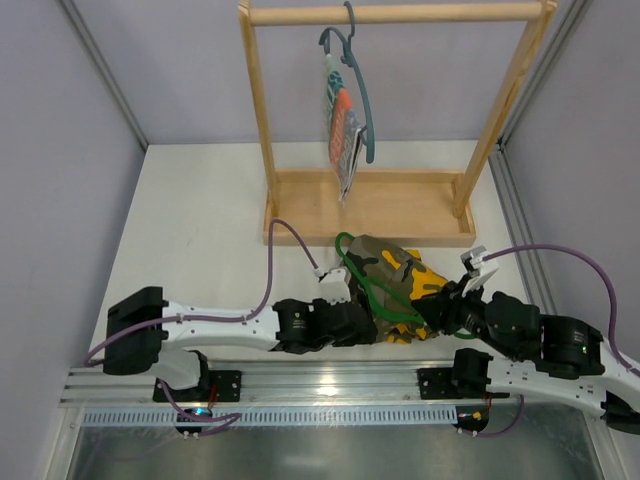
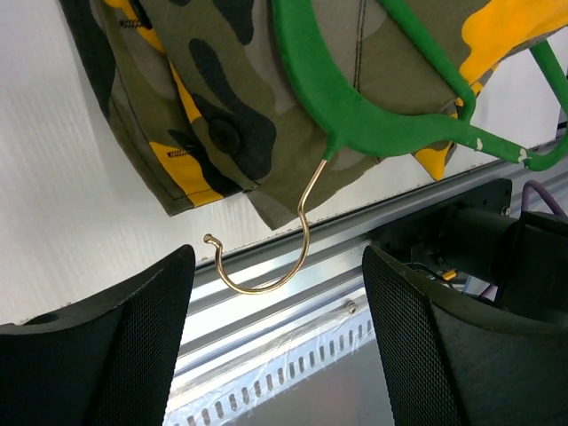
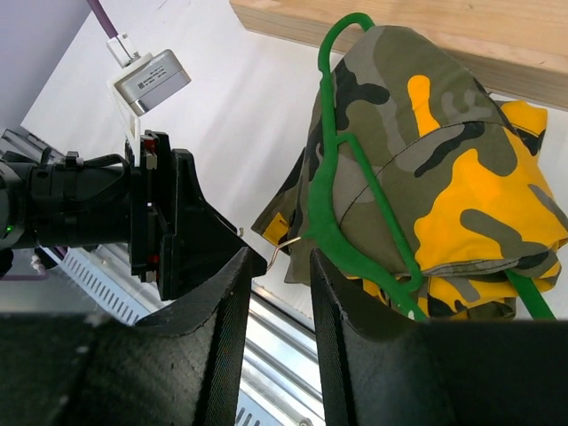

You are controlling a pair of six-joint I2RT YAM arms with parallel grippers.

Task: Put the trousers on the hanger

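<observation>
Camouflage trousers (image 1: 385,270) with orange patches lie folded on the white table. Across them rests a green hanger (image 3: 321,209), its crossbar over the cloth; whether any fabric passes through it I cannot tell. In the left wrist view, the hanger's gold hook (image 2: 304,240) appears between the widely spread fingers of my open left gripper, with no contact visible. Over the hanger's right arm in the top view is my right gripper (image 1: 428,310). A narrow gap separates its fingers (image 3: 232,302), and nothing shows between them.
Behind the trousers stands a wooden rack (image 1: 330,228), with grey-blue hangers (image 1: 366,100) and a patterned cloth (image 1: 340,130) on its rail. A metal rail (image 1: 300,370) edges the table in front. Bare table (image 1: 190,230) lies to the left.
</observation>
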